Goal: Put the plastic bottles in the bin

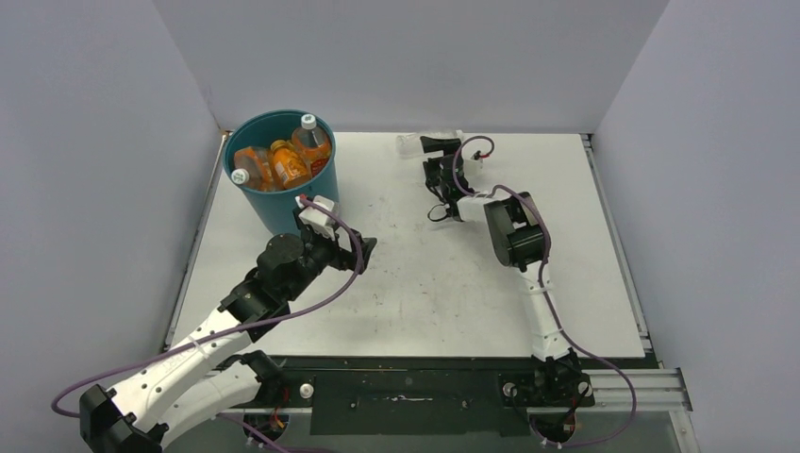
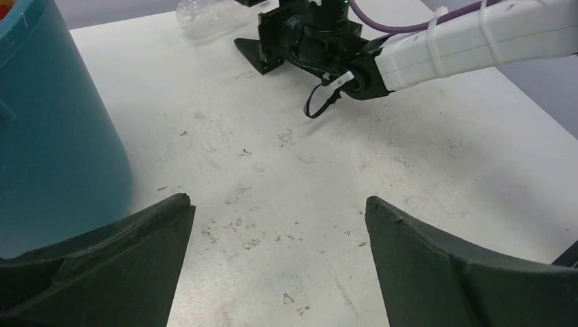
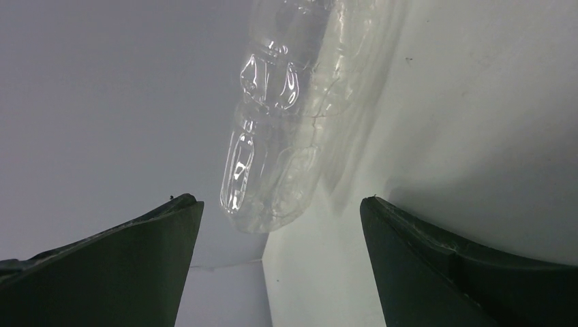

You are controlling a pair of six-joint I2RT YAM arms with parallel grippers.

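A clear, empty plastic bottle lies on its side near the back edge of the table, partly covered by my right arm in the top view. In the right wrist view the bottle extends ahead of my right gripper, whose fingers stand apart with nothing held between them. Beside the teal bin at the left, my left gripper is open and empty above the table. Several bottles with orange labels or contents, unlike this one, are inside the bin.
Bare white table fills the middle and front. Grey walls close in the back and both sides. Purple cables run loosely along both arms.
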